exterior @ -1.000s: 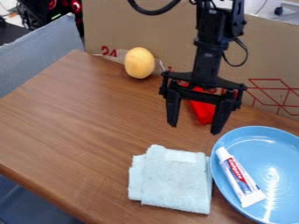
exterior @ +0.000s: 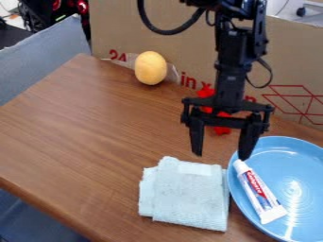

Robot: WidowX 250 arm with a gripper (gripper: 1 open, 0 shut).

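Observation:
My gripper (exterior: 221, 151) hangs open above the table, a little behind the folded white cloth (exterior: 183, 194) and the left edge of the blue plate (exterior: 312, 194), with nothing seen between its fingers. A white toothpaste tube (exterior: 259, 192) lies on the plate. A red object (exterior: 220, 129) sits behind my gripper, mostly hidden by it. A yellow potato-like object (exterior: 150, 68) stands at the back of the table.
A cardboard panel (exterior: 164, 28) closes off the back. The left part of the wooden table (exterior: 76, 123) is clear, with a grey padded edge beside it at the far left.
My gripper has moved lower and slightly toward the front and right, closer to the cloth and plate. The objects on the table have not visibly moved.

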